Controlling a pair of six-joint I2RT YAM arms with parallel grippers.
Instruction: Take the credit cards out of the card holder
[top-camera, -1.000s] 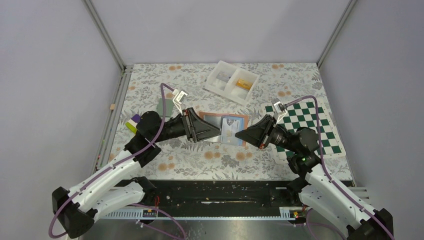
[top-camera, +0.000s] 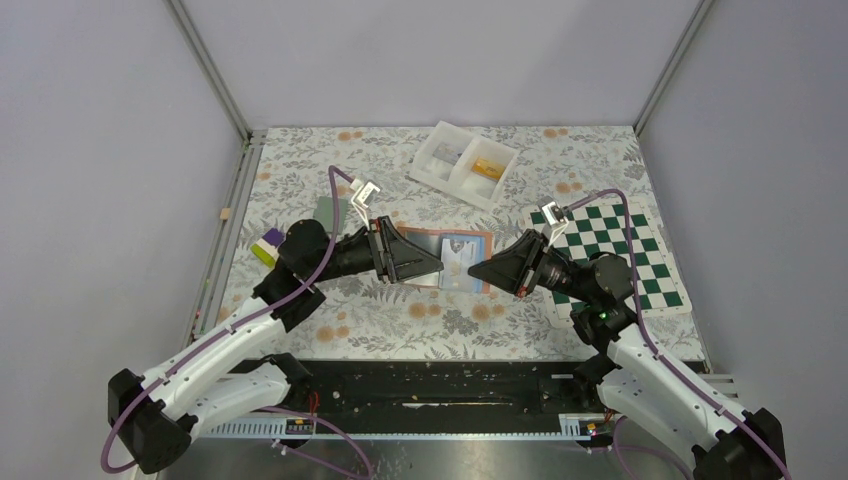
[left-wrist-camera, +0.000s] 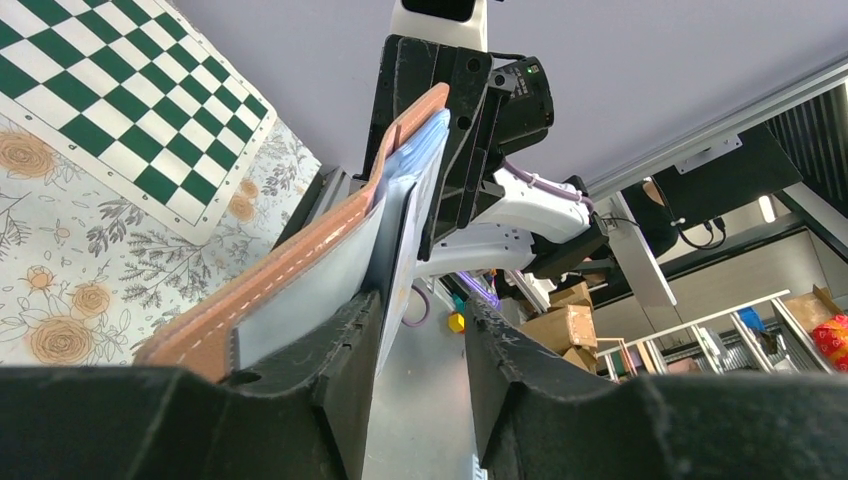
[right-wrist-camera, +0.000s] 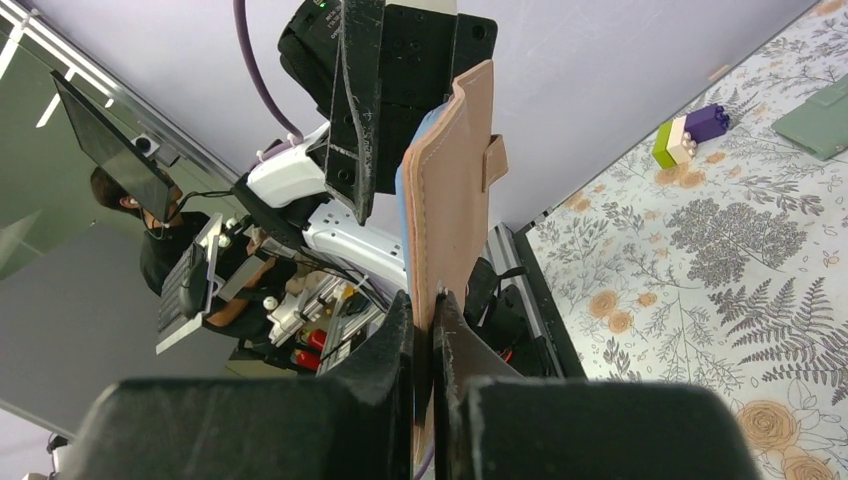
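A tan card holder (top-camera: 486, 244) is held up open between the arms, with pale cards (top-camera: 457, 262) inside. My right gripper is shut on its edge, seen in the right wrist view with the tan cover upright above the fingers. My left gripper is part open at the holder's other side; one finger lies against the inner sleeve and cards, and the gap to the other finger shows no card clearly held. The cards' far ends show as light blue and white layers in the left wrist view.
A white two-compartment box (top-camera: 449, 176) stands at the back. A green checkered board (top-camera: 660, 285) lies at the right. Coloured blocks (right-wrist-camera: 708, 122) and a grey-green item (right-wrist-camera: 815, 120) lie at the left of the table.
Both arms and the card holder have shifted very slightly in the top view; otherwise little differs.
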